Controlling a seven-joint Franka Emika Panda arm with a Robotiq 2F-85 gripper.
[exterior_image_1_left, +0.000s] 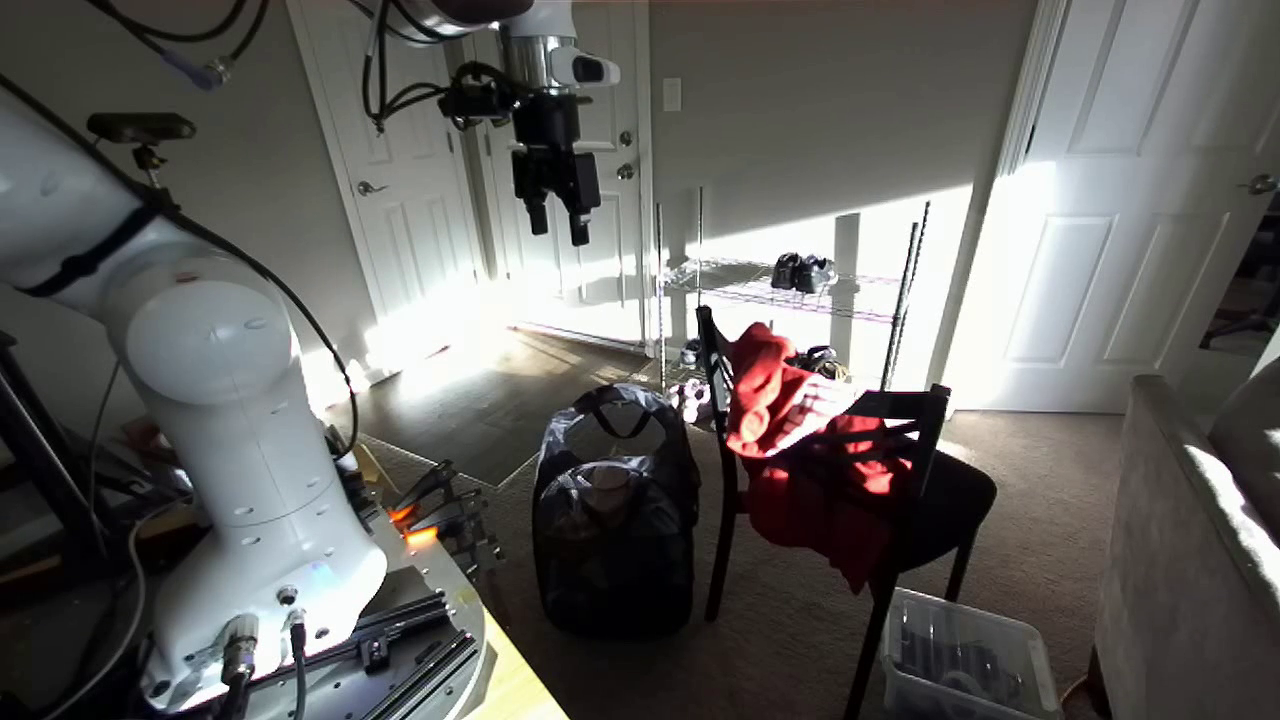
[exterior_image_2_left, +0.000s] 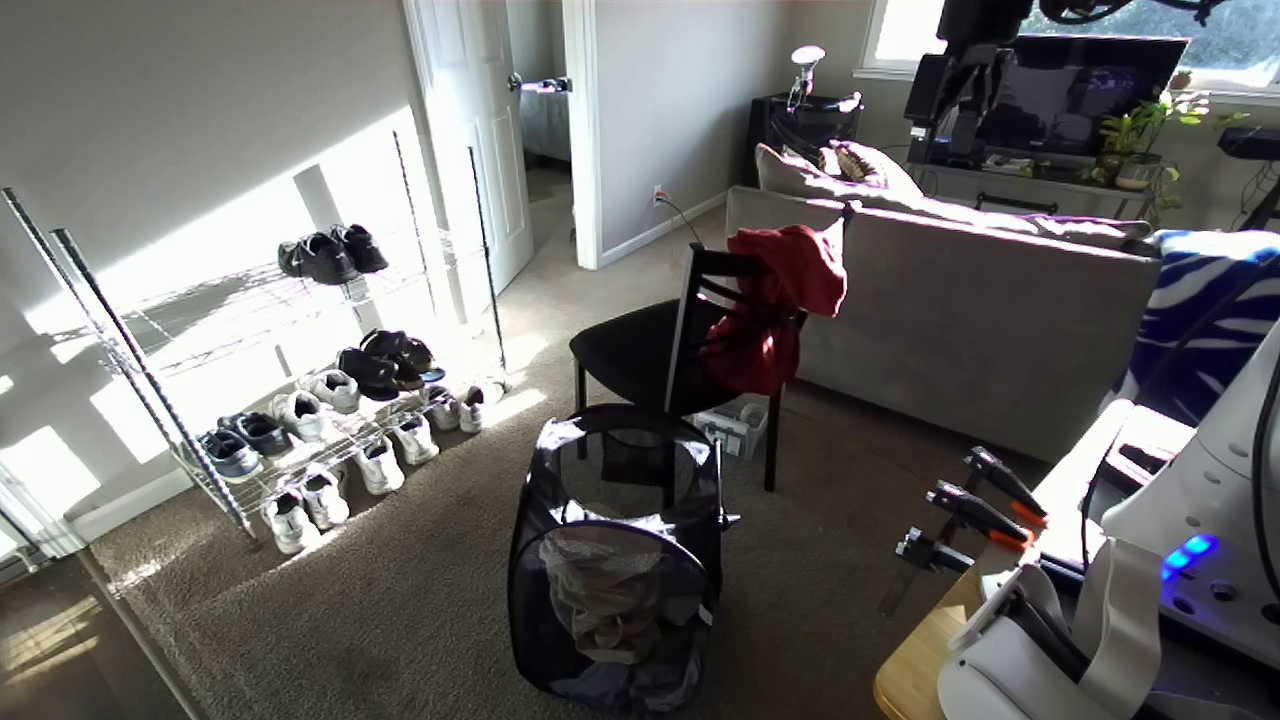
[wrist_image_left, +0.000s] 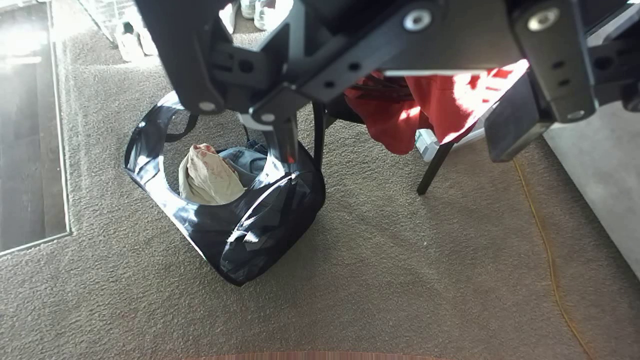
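Observation:
High above the floor in exterior view 1, my gripper (exterior_image_1_left: 560, 234) points downward and stands open, its two fingers apart with nothing between them. In the wrist view the gripper spans the top of the picture, fingers spread wide. A red cloth (exterior_image_1_left: 768, 390) is draped over the back of a black chair (exterior_image_1_left: 930, 438); exterior view 2 shows the red cloth (exterior_image_2_left: 774, 300) hanging down both sides. Beside the chair stands a black mesh hamper (exterior_image_2_left: 524, 576). Through its top opening a beige cloth (wrist_image_left: 210, 177) and a blue-grey cloth (wrist_image_left: 246, 162) are visible inside.
A wire shoe rack (exterior_image_2_left: 258, 486) lines the wall. A clear plastic bin (exterior_image_1_left: 960, 654) sits by the chair legs, and the sofa (exterior_image_2_left: 960, 324) stands beyond. Clamps (exterior_image_2_left: 978, 510) jut from the table edge. Carpet around the hamper is partly clear.

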